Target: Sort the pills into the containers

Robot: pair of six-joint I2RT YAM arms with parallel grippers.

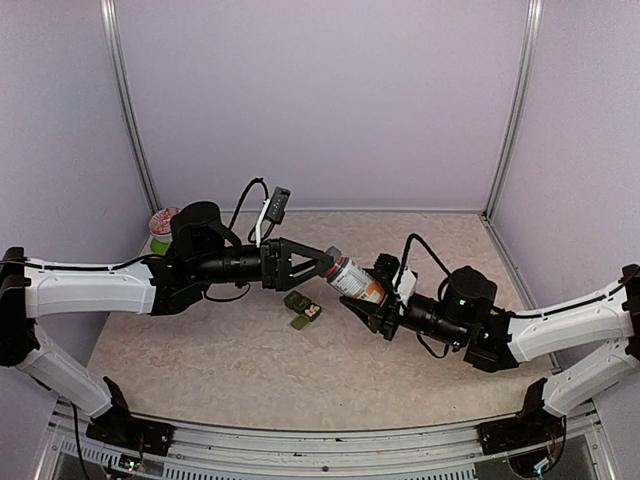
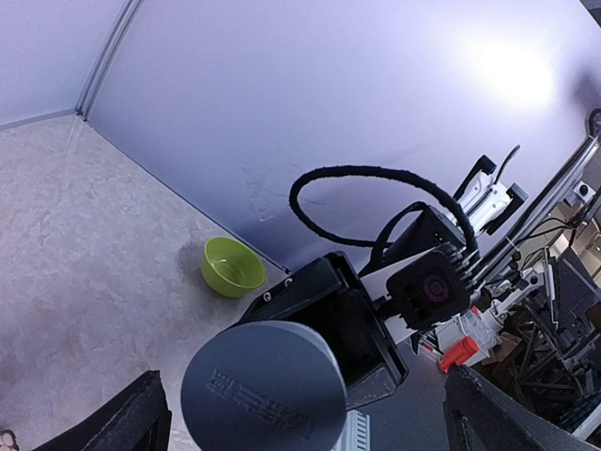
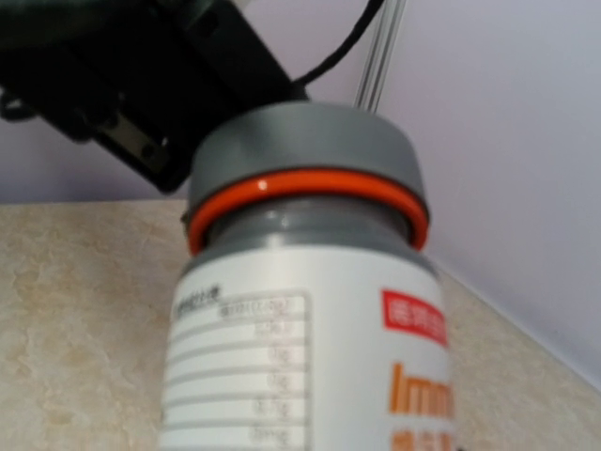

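Observation:
A white pill bottle [image 1: 357, 284] with an orange-and-white label leans toward the left in mid-air, my right gripper [image 1: 369, 289] shut on its lower body. Its grey cap [image 2: 264, 390] faces the left wrist camera. In the right wrist view the cap [image 3: 308, 146], with an orange ring beneath, sits on the bottle's neck. My left gripper [image 1: 322, 266] is open beside the cap; in its own view the fingers [image 2: 136, 418] stand wide apart on both sides of it. Whether they touch the cap is hard to tell. A yellow-green bowl [image 2: 232, 268] stands on the table.
A dark green open case [image 1: 303, 309] lies on the table below the left gripper. At the far left corner, a bowl with red-and-white contents [image 1: 165, 222] stands by something green [image 1: 160, 246]. The front middle of the table [image 1: 290, 375] is clear.

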